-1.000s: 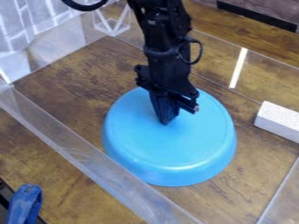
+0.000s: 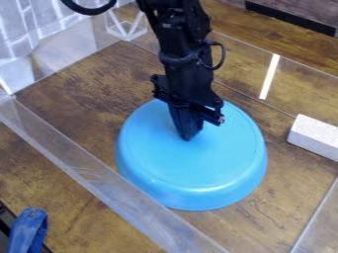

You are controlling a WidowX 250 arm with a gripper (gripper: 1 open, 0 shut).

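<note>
A large blue round, lid-like object (image 2: 185,173) lies on the wooden table. My black gripper (image 2: 188,119) comes down from the top onto its upper middle, with the fingertips at or just above the surface. The fingers are dark and overlap, so whether they hold anything is unclear.
A white block (image 2: 315,136) lies at the right. A blue tool-like object (image 2: 30,227) is at the lower left. Clear plastic edging runs along the left side. The wooden table (image 2: 79,94) has bare room at left and lower right.
The upper part of my gripper has shifted very slightly to the left over the blue object, which stays where it was.
</note>
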